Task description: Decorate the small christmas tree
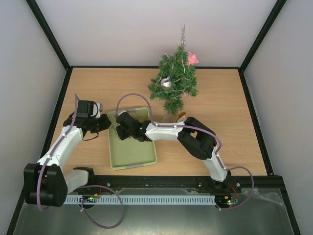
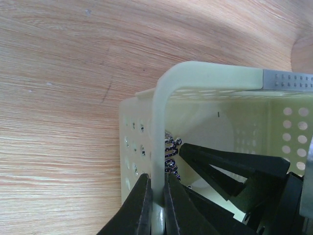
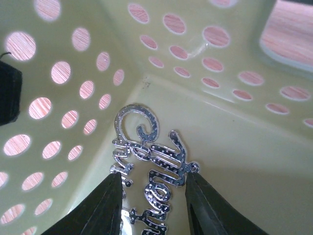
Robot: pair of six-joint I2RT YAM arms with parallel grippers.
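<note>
The small green tree (image 1: 175,81) stands at the back right with a silver ball (image 1: 166,83) and a pink bow (image 1: 192,59) on it. My left gripper is shut on the rim of the pale green basket (image 2: 210,73), one finger outside and one inside. Inside the basket, a flat silver glittery ornament with a curled hook (image 3: 161,166) lies close to the holed wall. My right gripper is part open over it, with fingers (image 3: 208,208) apart and the ornament between and beyond them, apparently not gripped. Its lower end is cut off by the view.
The basket's front half is bare in the top view. Brown wooden pieces (image 1: 181,115) lie near the tree's foot, behind the right arm. Open table extends on the right and at the back left.
</note>
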